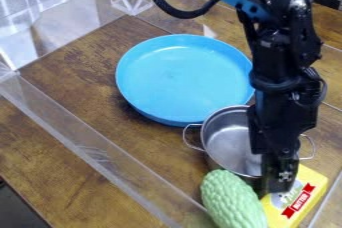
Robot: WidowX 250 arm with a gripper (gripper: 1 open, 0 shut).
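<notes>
The black gripper (278, 172) hangs low over the right part of a steel pot (227, 140), its fingertips near a yellow box (287, 207) with a red label. It is open, though its fingers partly overlap in this view. A green vegetable-like object (230, 200) lies in front of the pot, left of the box. A blue plate (174, 77) lies behind the pot. The arm hides part of the pot's right side and part of the plate's edge.
The wooden table (87, 92) is clear on the left. Transparent walls run along the back left and across the front left, with a dark area beyond the lower left corner.
</notes>
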